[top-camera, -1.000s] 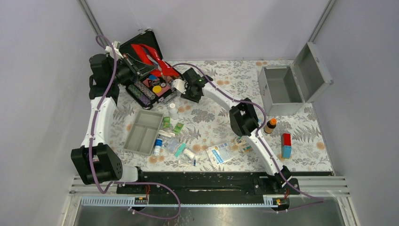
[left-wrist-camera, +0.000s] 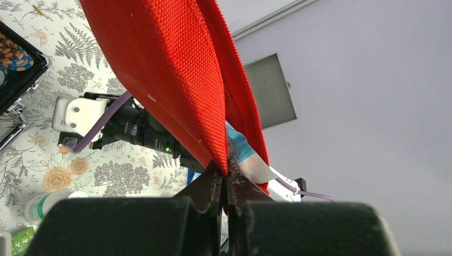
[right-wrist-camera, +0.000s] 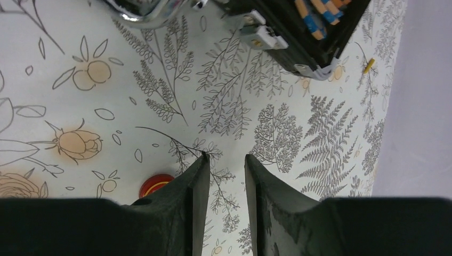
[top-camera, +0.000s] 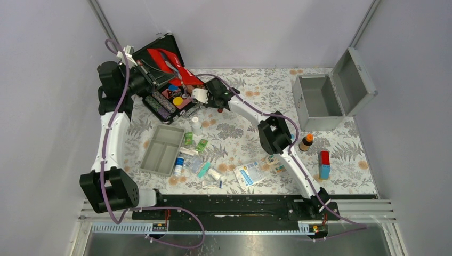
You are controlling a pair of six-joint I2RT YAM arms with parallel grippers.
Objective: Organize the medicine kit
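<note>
A red mesh pouch point(top-camera: 176, 69) is held up above the black case point(top-camera: 160, 105) at the back left, with a silver and blue strip inside it. My left gripper is shut on the pouch, which fills much of the left wrist view. My right gripper is part open above the table beside the case's corner, with nothing between its fingers. A small round red object point(right-wrist-camera: 152, 184) lies just below it in the right wrist view.
A grey tray point(top-camera: 153, 149), a white bottle point(top-camera: 195, 124), packets and tubes lie front left. A grey metal box point(top-camera: 317, 106) with open lid, an orange-capped bottle point(top-camera: 305, 143) and a red-blue box point(top-camera: 324, 165) are at right.
The right arm has shifted slightly toward the case, uncovering the small red object in the top view. My left arm has moved very little.
</note>
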